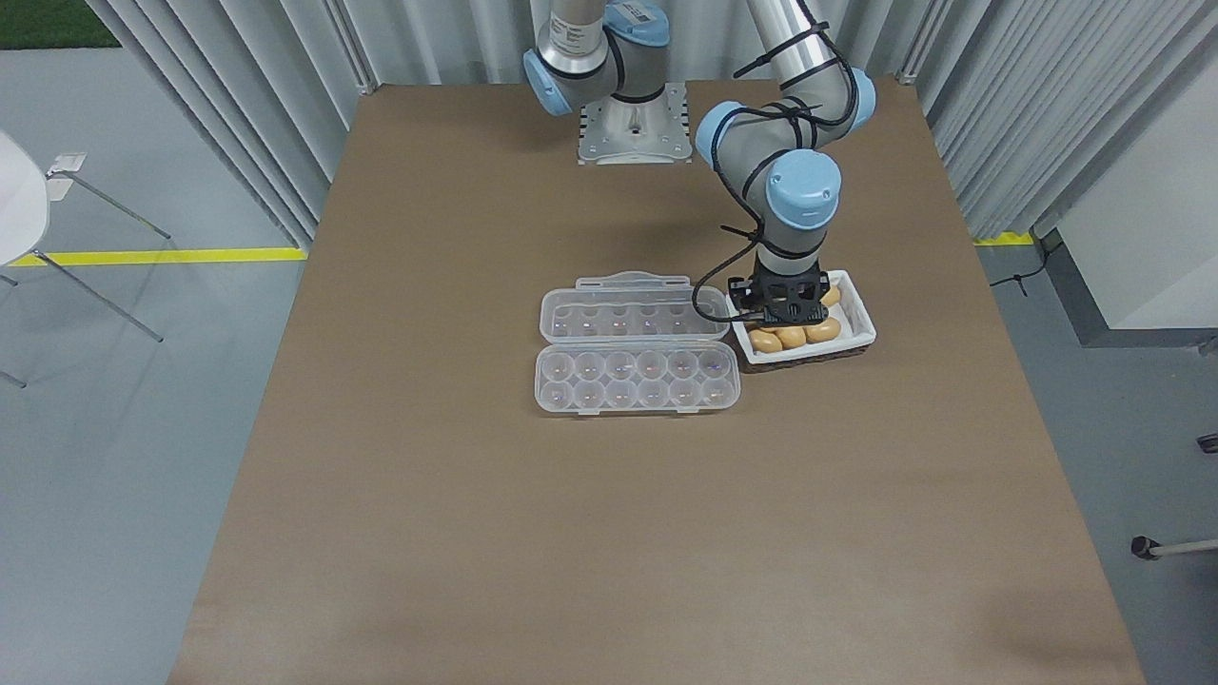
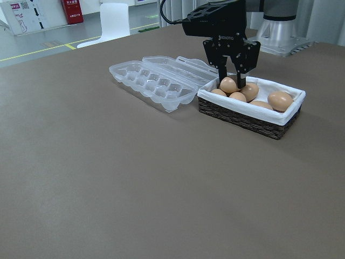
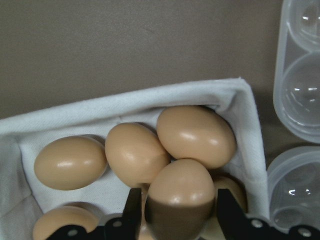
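My gripper [image 2: 232, 75] is down inside a white-lined wicker basket [image 2: 242, 113] of brown eggs, which also shows in the front view [image 1: 858, 322]. In the wrist view its two black fingers stand either side of an egg [image 3: 180, 195] near the basket's corner; whether they touch it I cannot tell. Other eggs [image 3: 70, 162] lie around it on the cloth. An open, clear plastic egg carton [image 1: 636, 378] lies beside the basket, its cups empty, with its other half [image 1: 634, 314] behind.
The brown table [image 1: 639, 537] is clear in front and to both sides. My arm [image 1: 628, 80] stands on its base at the back edge. A white chair [image 2: 113, 21] is off the table.
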